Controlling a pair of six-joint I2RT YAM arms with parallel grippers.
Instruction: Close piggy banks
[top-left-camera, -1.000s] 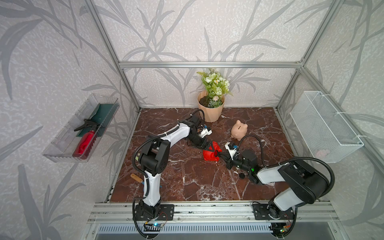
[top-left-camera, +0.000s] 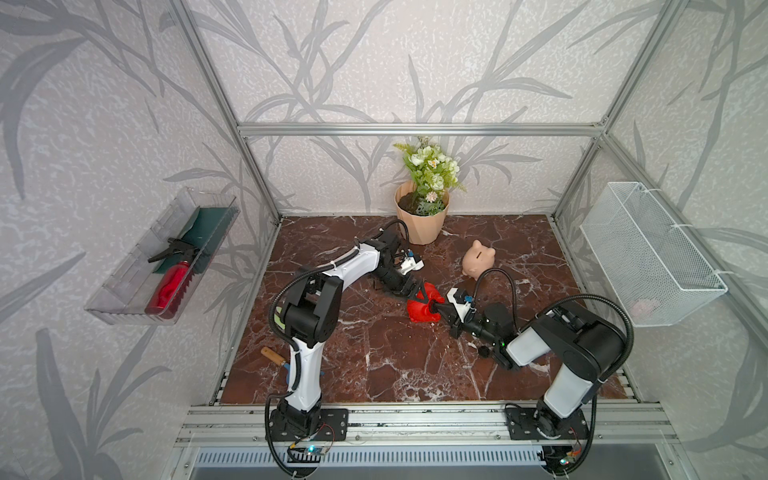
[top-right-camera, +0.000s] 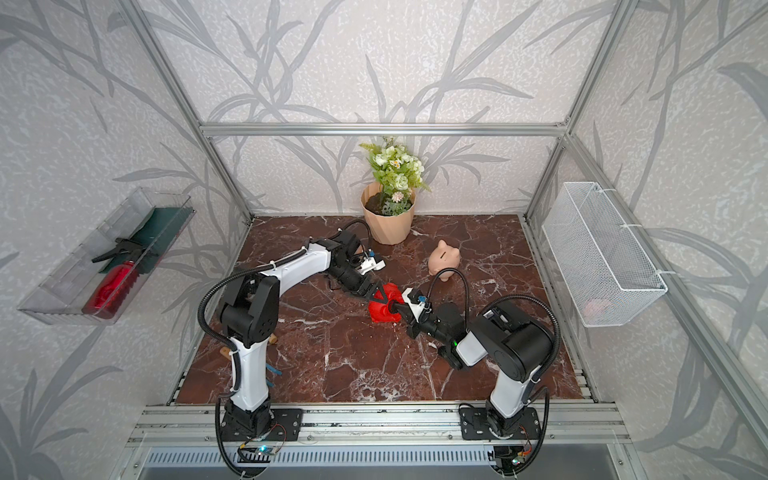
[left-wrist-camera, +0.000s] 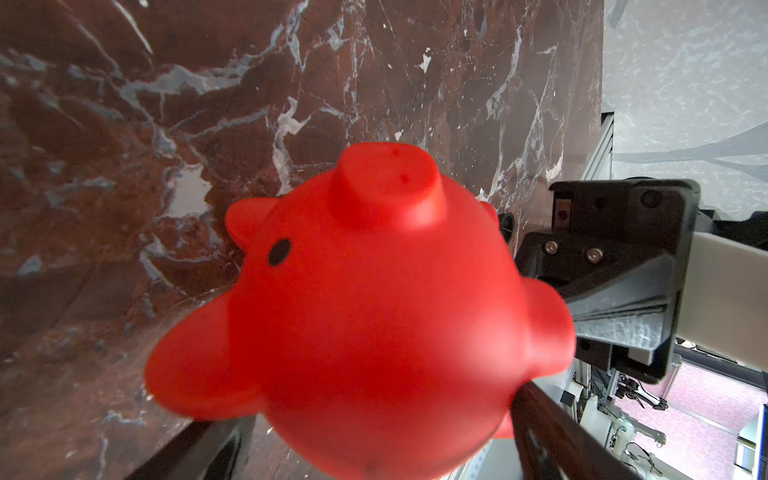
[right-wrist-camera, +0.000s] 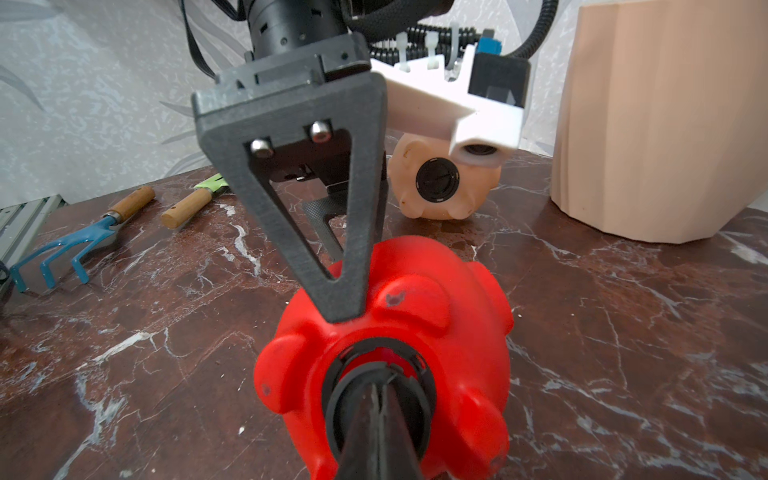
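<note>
On the table lies a red piggy bank, its belly opening towards my right gripper and its snout visible in the left wrist view. A black cap (right-wrist-camera: 344, 408) sits in that opening, with a red gap along its upper edge; it looks uneven. My right gripper is shut, its fingertips against the cap. Whether they pinch a thin part of it cannot be seen. My left gripper is open, one finger on either side of the red bank. Behind stands a pink piggy bank (top-left-camera: 478, 260), its black cap (right-wrist-camera: 437, 180) flush in its belly.
A flowerpot (top-left-camera: 422, 224) stands at the back. Garden tools with a wooden handle (top-left-camera: 272, 354) lie at the left. A small dark round thing (top-left-camera: 484, 351) is beside my right gripper. Wall baskets hang left and right. The front middle of the table is clear.
My right forearm and elbow have swung left, and the right gripper has shifted slightly towards the red bank. The left arm stays put; the red bank has hardly moved.
</note>
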